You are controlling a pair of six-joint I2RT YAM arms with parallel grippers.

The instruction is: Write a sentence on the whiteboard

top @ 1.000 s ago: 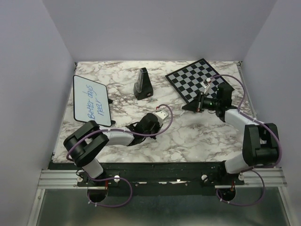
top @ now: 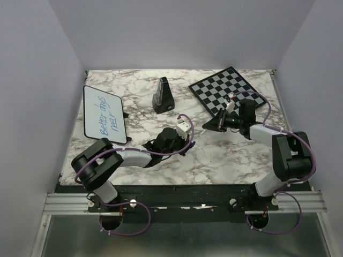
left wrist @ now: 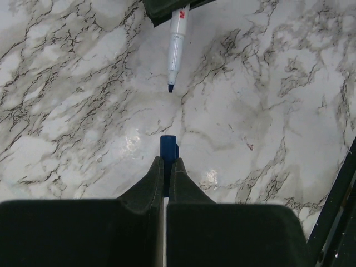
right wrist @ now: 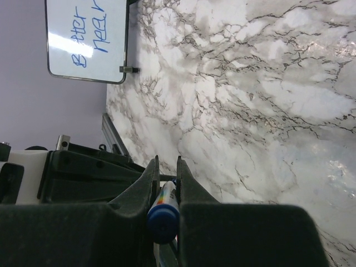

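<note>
The whiteboard at the left reads "Better days near" in blue; the right wrist view shows part of it too. My left gripper is shut on a blue marker cap, held upright in its view over the table. My right gripper is shut on a white marker with a blue end; in the left wrist view its dark tip points toward the cap, with a gap between them. In the top view the two grippers face each other at mid-table.
A black holder stands at the back middle. A checkerboard lies at the back right. The marble table is clear in front between the arms.
My right gripper has moved a little left and down in the top view with the marker, nearer my left gripper, which has shifted slightly right.
</note>
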